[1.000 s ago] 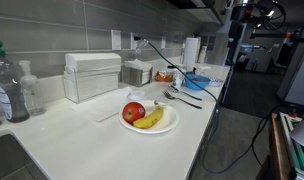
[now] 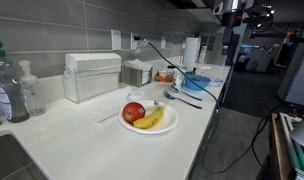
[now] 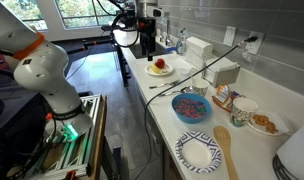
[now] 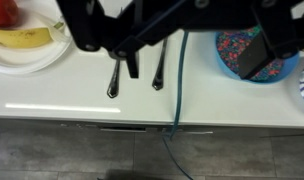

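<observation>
My gripper hangs above the counter's front edge with its fingers apart. In the wrist view, one dark finger (image 4: 132, 66) is at the left and the other overlaps the blue bowl (image 4: 230, 70). Between them lie bare counter and part of a cable. Two metal utensils, a fork and a spoon, lie on the counter below. Left of them, a white plate (image 4: 54, 57) carries a banana (image 4: 20, 38) and a red apple (image 4: 4, 12). Red and multicoloured small pieces fill the blue bowl (image 3: 191, 106).
A blue-patterned plate (image 3: 198, 151), a wooden spoon (image 3: 224, 146), a patterned cup (image 3: 242, 108) and a plate of brown food (image 3: 262, 124) stand near the bowl. Soap bottles (image 2: 32, 92) flank the sink. A cable crosses the counter.
The arm and gripper have shifted slightly at the upper right of exterior view 1. The plate, fruit and utensils have stayed in place.
</observation>
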